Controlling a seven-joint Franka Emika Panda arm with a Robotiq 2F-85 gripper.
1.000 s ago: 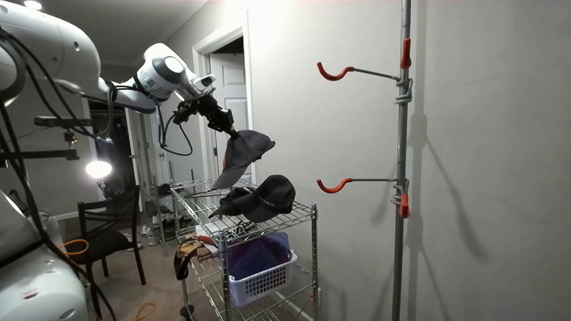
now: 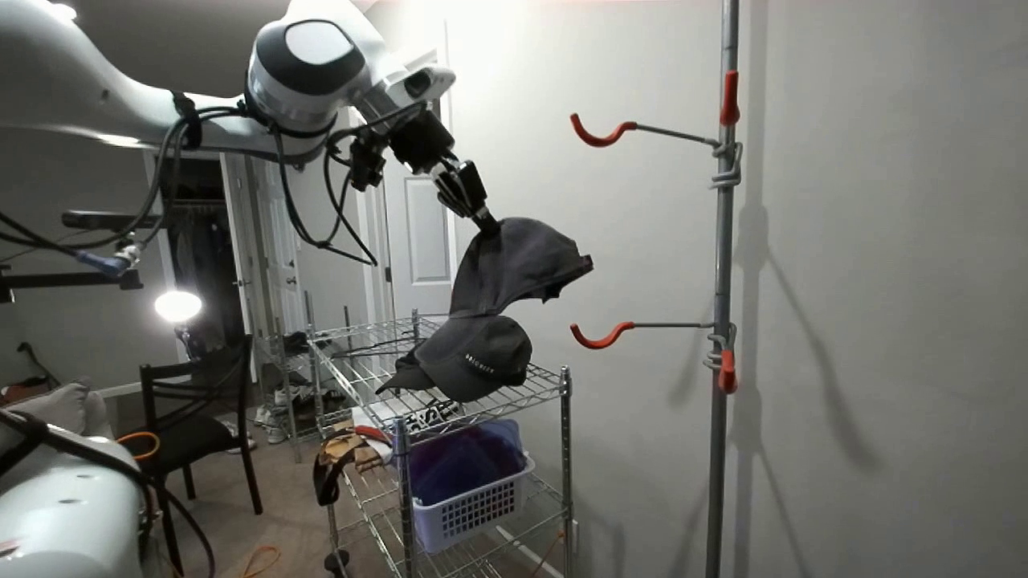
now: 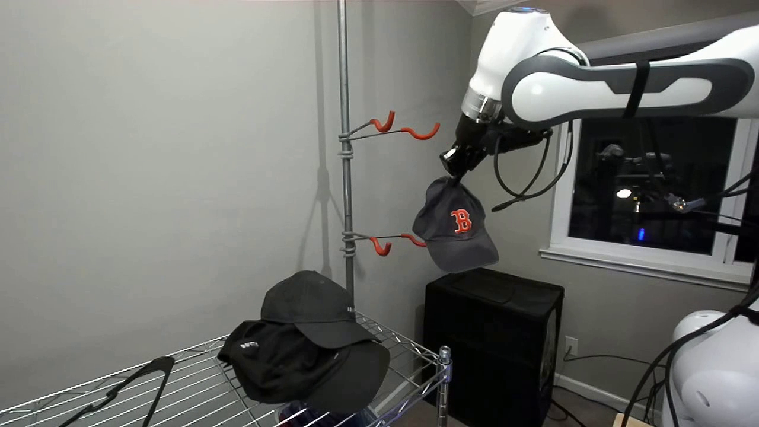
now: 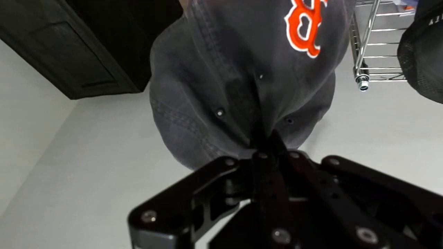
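A dark grey-blue cap point(image 3: 445, 210) with a red "B" on its front hangs in the air, crown up and brim down. My gripper point(image 3: 455, 178) is shut on the crown's fabric, which bunches between the fingers in the wrist view. In exterior view 1 the same cap point(image 2: 525, 260) and gripper point(image 2: 489, 227) are above the wire shelf, left of the pole's red-tipped hooks. An upper hook point(image 2: 602, 135) and a lower hook point(image 2: 602, 337) reach out from the pole point(image 2: 720, 453), both empty. Exterior view 2 shows the cap apart from the pole, partly overlapping a lower hook's tip.
Black caps point(image 3: 306, 306) lie stacked on the wire shelf point(image 3: 192, 388), beside a black hanger point(image 3: 135, 381). A tall black cabinet point(image 3: 491, 313) stands in the corner. A white basket point(image 2: 472, 515) is on a lower tier. Space between cap and pole looks clear.
The arm has carried the cap to the right in exterior view 1, toward the pole, and it appears larger there. The grip on it stays. The caps on the shelf look unmoved.
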